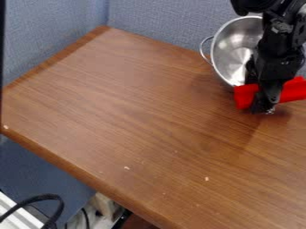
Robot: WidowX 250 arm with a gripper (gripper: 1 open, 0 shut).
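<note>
The black gripper (266, 94) hangs at the right of the camera view, down over a red object (291, 90) that lies across the front of a silver metal pot (230, 45). The pot is tilted, with a wire handle on its left. The red object runs out of view at the right edge. The fingertips overlap the red object; whether they are closed on it I cannot tell.
The wooden table (120, 116) is clear across its left and middle. Grey padded panels stand behind and left of it. Cables (34, 200) and other items lie beyond its lower left edge.
</note>
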